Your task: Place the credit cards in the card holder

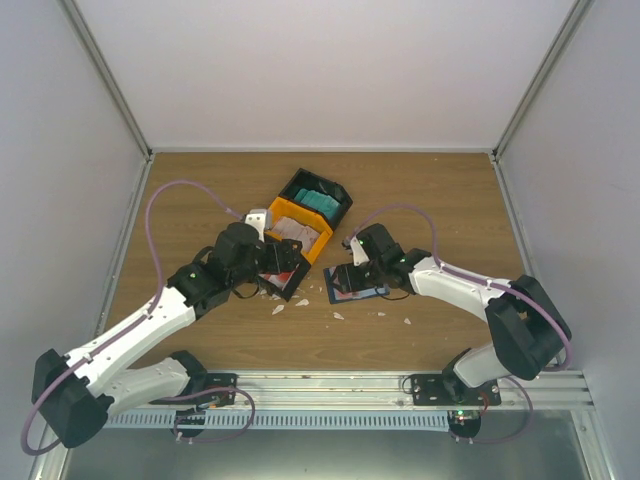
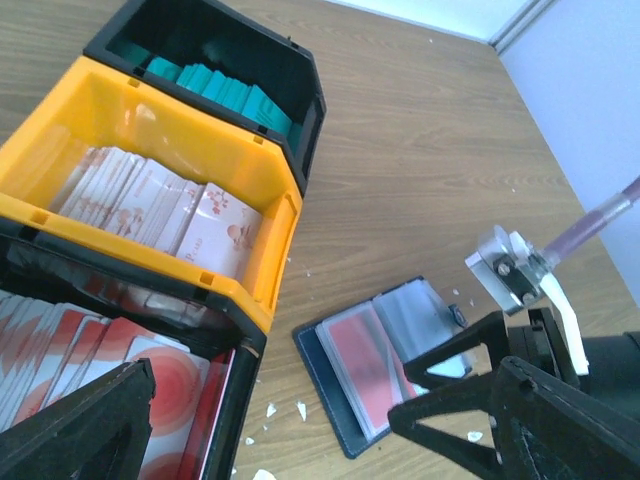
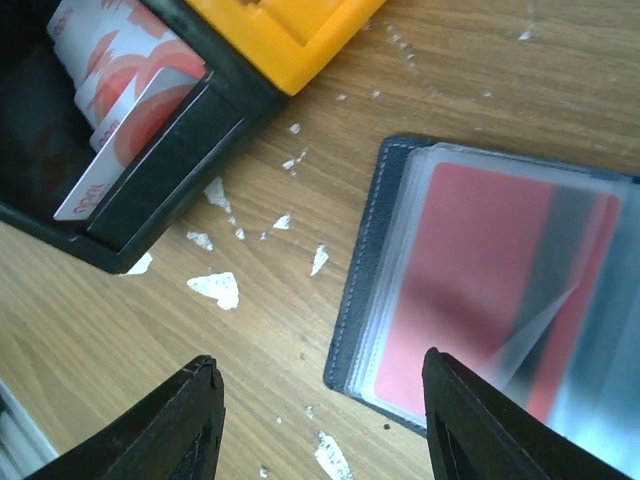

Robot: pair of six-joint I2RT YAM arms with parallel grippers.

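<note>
The card holder (image 3: 361,255) is a dark blue booklet lying spread on the table, with clear sleeves. Pink-red (image 3: 465,265) shows inside its left sleeve, and a clear flap slants across it. My right gripper hangs over the holder's left side, fingers apart and nothing between them. Above the near black box my left gripper stands open and empty. Red-and-white cards (image 2: 165,400) stand in that box, pinkish cards (image 2: 220,230) fill the yellow one, and teal cards (image 2: 225,90) sit in the far black box.
The joined boxes, with the yellow box (image 1: 316,240) in the middle, run diagonally left of the holder. Pale flakes (image 3: 216,290) are scattered on the wooden table between boxes and holder. Open table lies to the far right and at the front.
</note>
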